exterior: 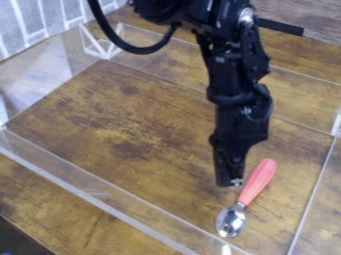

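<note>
A spoon with a pink handle (258, 181) and a metal bowl (230, 221) lies on the wooden surface at the lower right, its handle pointing up and to the right. The black gripper (229, 174) hangs just to the upper left of the handle. It looks shut, with nothing visible between its fingers. I cannot tell whether its tips touch the surface.
Clear plastic walls edge the wooden surface (114, 129) on the left, front and right. A clear plastic triangular bracket stands at the back left. The left and middle of the surface are clear.
</note>
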